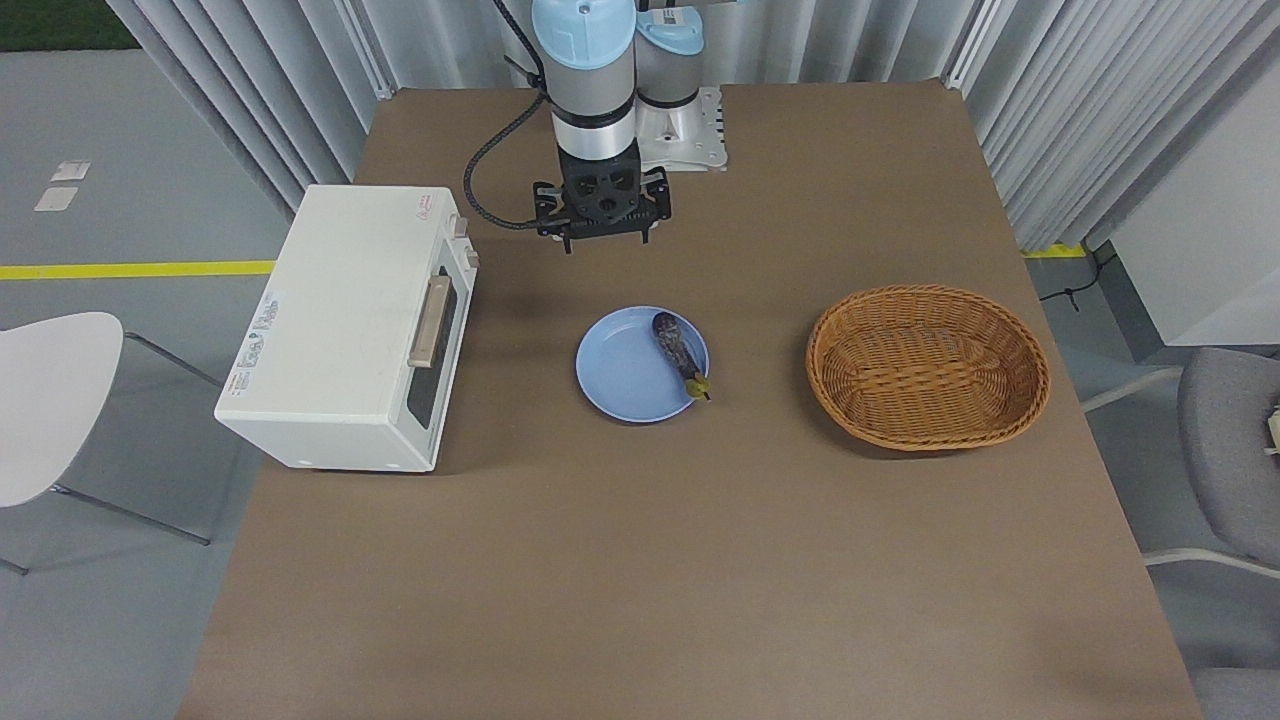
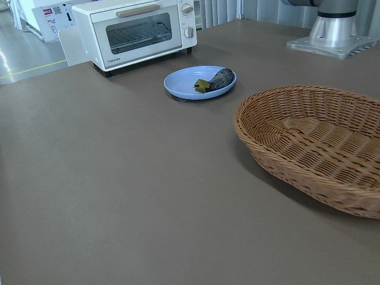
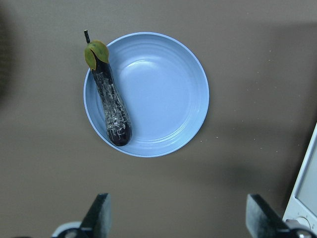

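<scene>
A dark eggplant (image 3: 111, 106) with a green cap lies on the right part of a light blue plate (image 1: 618, 366) in the front view, its stem end over the rim; the wrist view shows it from above. The plate (image 2: 184, 83) also appears in the left view. My gripper (image 1: 606, 234) is above the table behind the plate; in the wrist view its two fingers (image 3: 99, 215) are wide apart, open, with nothing between them.
A white toaster oven (image 1: 318, 324) with its door closed stands left of the plate. A wicker basket (image 1: 924, 366) is to the right. The front of the table (image 1: 684, 576) is clear.
</scene>
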